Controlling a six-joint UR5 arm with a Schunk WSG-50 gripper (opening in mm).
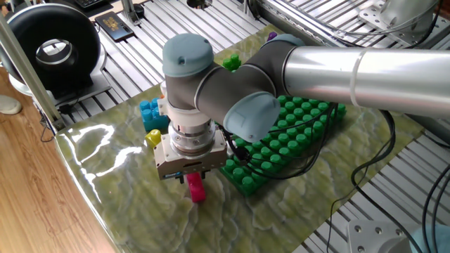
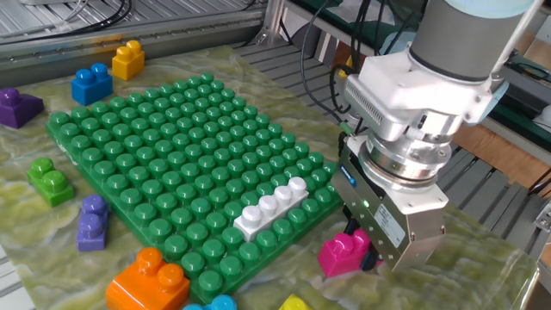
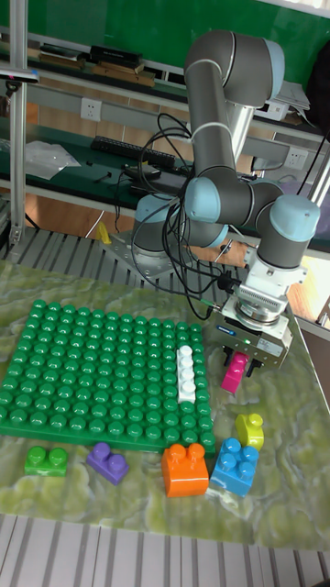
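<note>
A pink brick (image 2: 343, 252) rests on the marbled mat, beside the near right edge of the green studded baseplate (image 2: 164, 172). Right over it is my gripper (image 3: 239, 363), pointing down and low, one dark finger on either side of the brick. In exterior view 1 a narrow gap shows between the left finger and the pink brick (image 1: 195, 188), so the fingers look open around it. The fingertips are partly hidden by the brick and the gripper body. A white brick (image 2: 272, 209) with a row of studs sits on the baseplate near that same edge.
Loose bricks lie around the baseplate: yellow (image 3: 250, 429), blue (image 3: 235, 466), orange (image 3: 184, 470), violet (image 3: 107, 463) and green (image 3: 46, 460). Farther off are a dark purple brick (image 2: 19, 108), another blue one (image 2: 91, 84) and a yellow-orange one (image 2: 128, 60). Black cables (image 1: 299, 169) hang beside the arm.
</note>
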